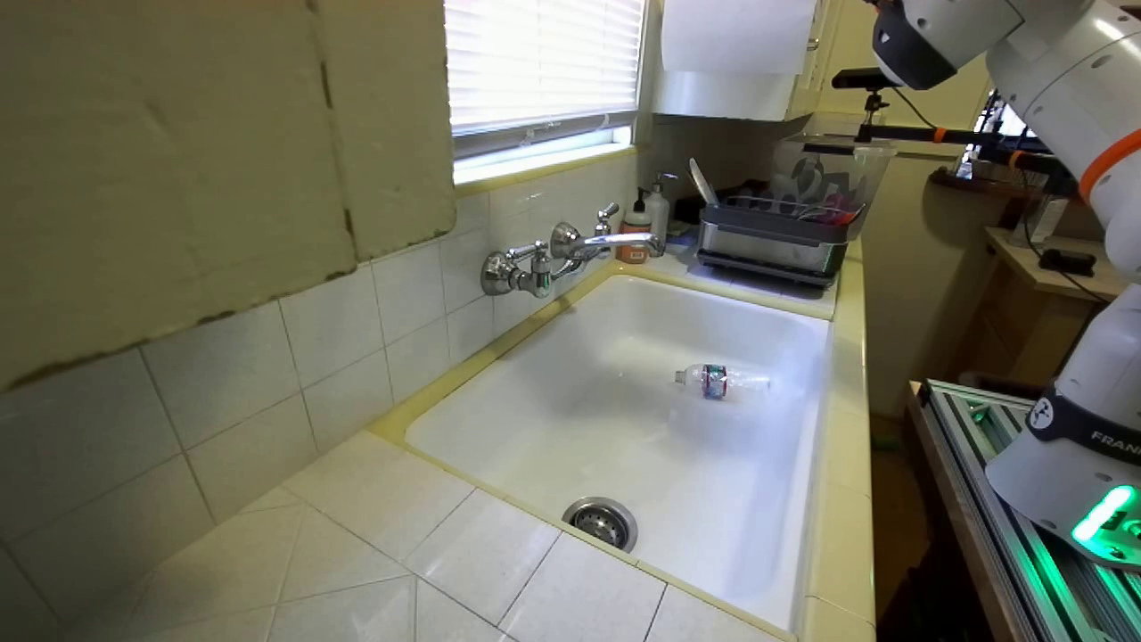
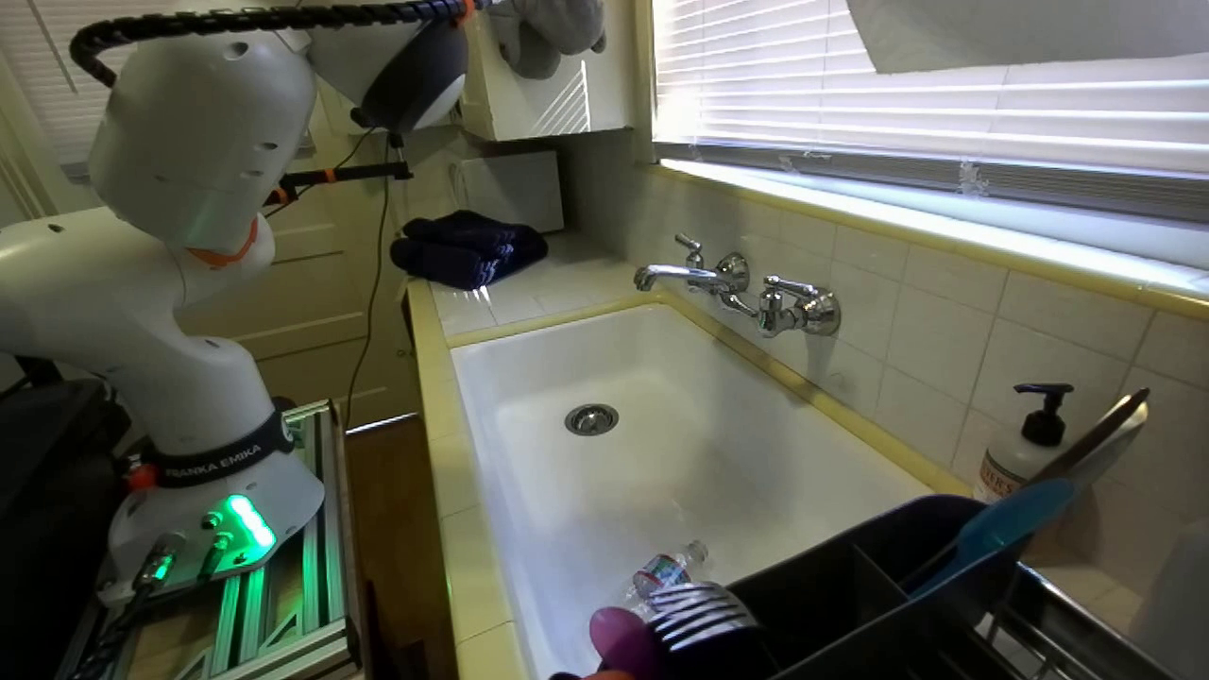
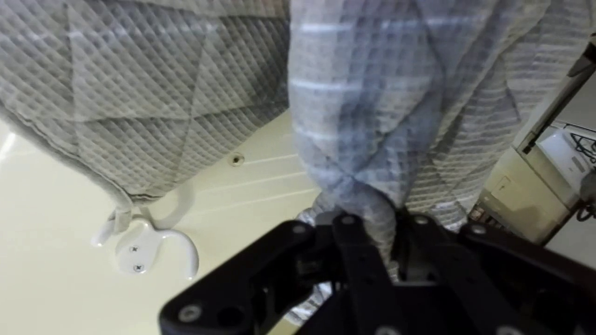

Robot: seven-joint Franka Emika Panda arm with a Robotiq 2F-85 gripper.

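Observation:
In the wrist view my gripper is shut on a bunched part of a grey quilted cloth (image 3: 363, 100). A second grey quilted piece (image 3: 145, 95) fills the upper left; its corner loop is around the left prong of a white double hook (image 3: 135, 248). Whether the two pieces are joined cannot be told. The hook is screwed to a cream panel (image 3: 246, 201), and its right prong looks bare. Exterior view 2 shows grey cloth (image 2: 555, 28) at the top, by the cream cabinet; my gripper is outside both exterior views.
Below the cabinet, dark folded cloth (image 2: 470, 249) lies on the counter. The white sink (image 1: 513, 417) holds a clear plastic bottle (image 1: 714, 381). A chrome faucet (image 1: 615, 244) juts over it, and a dish rack (image 1: 772, 235) stands at its far end.

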